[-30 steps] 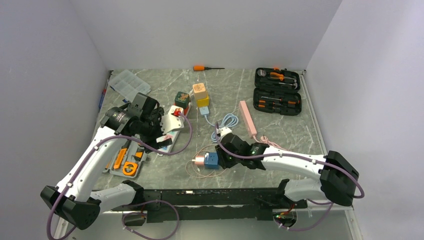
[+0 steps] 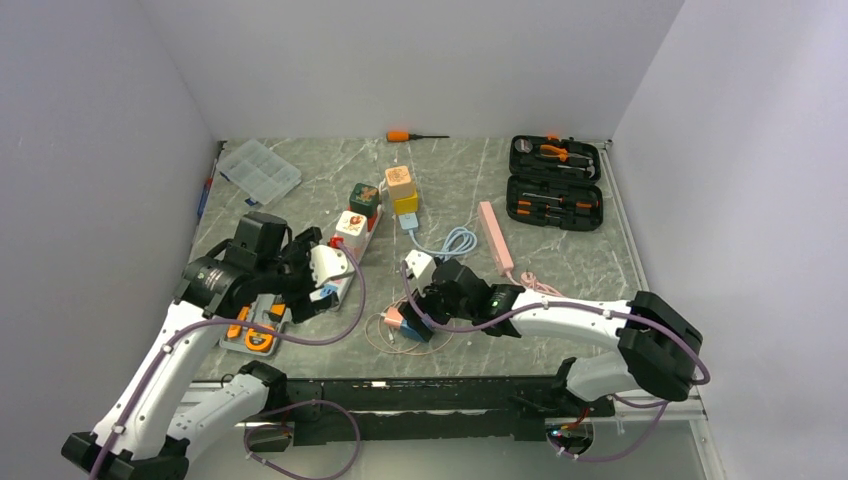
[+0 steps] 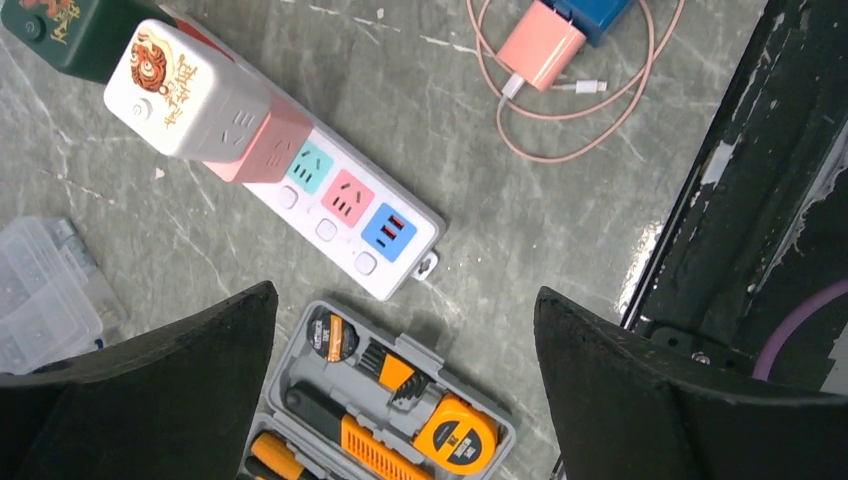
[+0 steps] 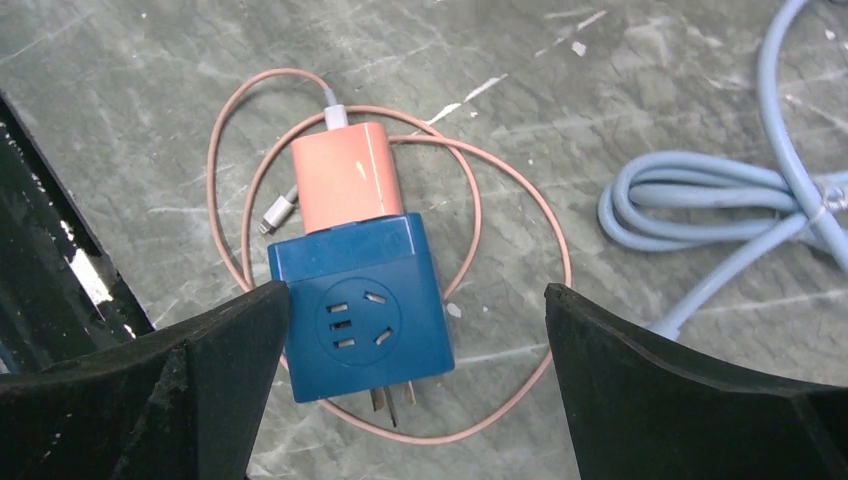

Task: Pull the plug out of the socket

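Observation:
A blue socket adapter [image 4: 365, 350] lies on the table with a pink charger plug [image 4: 345, 175] seated at one end and a pink cable looped around them. My right gripper is open over the blue adapter, fingers on either side in its wrist view, touching or not I cannot tell. My left gripper is open above the white power strip [image 3: 300, 230] and the grey toolbox, nothing between its fingers. The strip carries cube adapters, including a white one [image 3: 185, 90] and a green one [image 3: 80, 35].
A blue coiled cable [image 2: 460, 240] and a pink strip [image 2: 495, 235] lie right of centre. A black tool case [image 2: 555, 205] is at the back right, a clear organiser [image 2: 260, 172] at the back left. Bare table separates them.
The left arm has shifted slightly toward the front and upward.

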